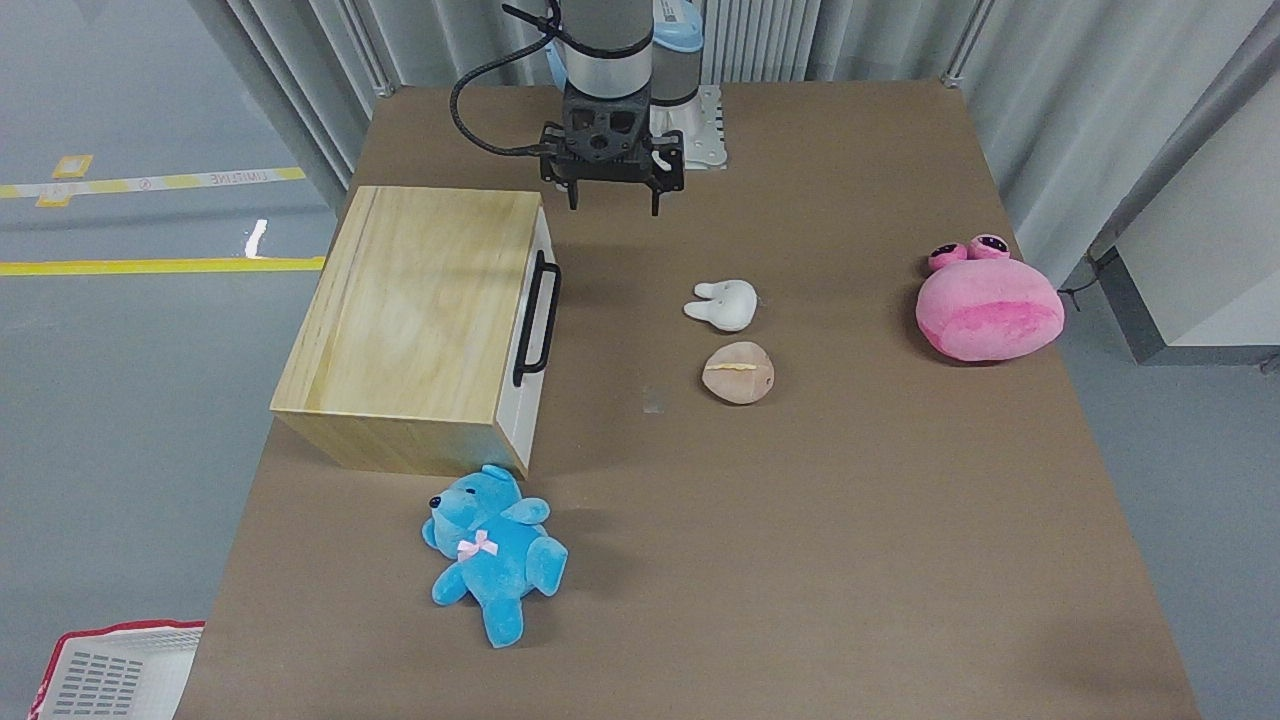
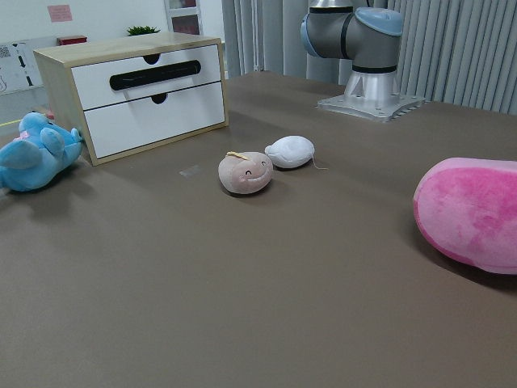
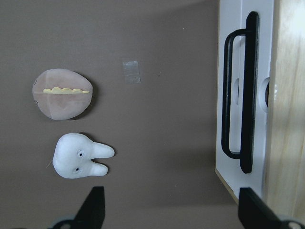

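My gripper (image 1: 614,204) hangs high at the back of the table, right of the wooden drawer cabinet (image 1: 405,312); in the wrist view its fingers stand wide apart with nothing between them. Below it lie a white plush toy (image 1: 729,306) with two long ears or prongs and a round beige plush (image 1: 738,373). The cabinet's white drawer front has a black handle (image 3: 249,93); both drawers look shut in the left camera view.
A blue teddy bear (image 1: 495,558) lies in front of the cabinet. A pink plush (image 1: 988,310) sits at the table's right edge. The front middle and front right of the tabletop (image 1: 840,540) are clear. A white basket stands on the floor at lower left.
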